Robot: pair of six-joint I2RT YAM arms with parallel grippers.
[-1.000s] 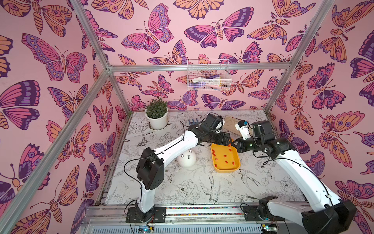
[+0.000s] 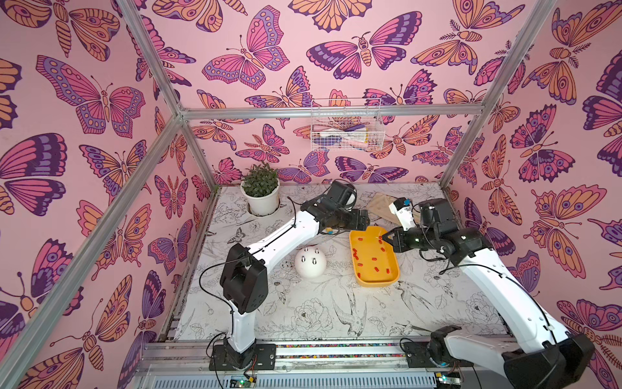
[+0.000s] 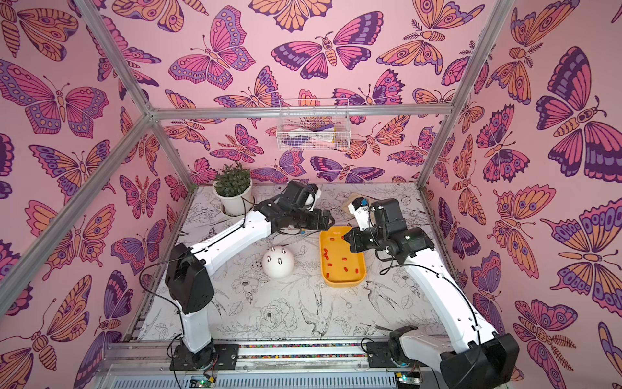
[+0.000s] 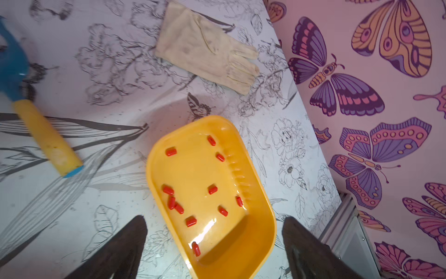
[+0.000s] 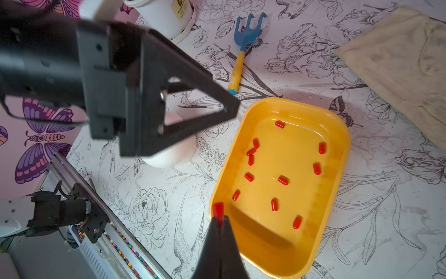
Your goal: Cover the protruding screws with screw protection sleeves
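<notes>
The white ball [image 2: 311,264] with several dark protruding screws [image 3: 280,261] sits on the table left of the yellow tray [image 2: 375,283]. Several small red sleeves [image 4: 191,222] lie scattered on the tray floor. My right gripper is shut over the tray, and a red sleeve [image 5: 218,209] shows at its fingertips. My left gripper stands open, nothing between its fingers, at the tray's back left. In the right wrist view the left gripper's body partly covers the ball; its screws are hidden there.
A blue hand fork with a yellow handle [image 5: 237,72] lies behind the tray, near the potted plant [image 2: 261,188]. The beige glove [image 4: 209,48] lies flat at the back right. Bare table stretches in front of the tray and ball.
My left gripper has moved left and toward the back, away from the right gripper, and the left arm leans further left. The right arm has barely moved.
</notes>
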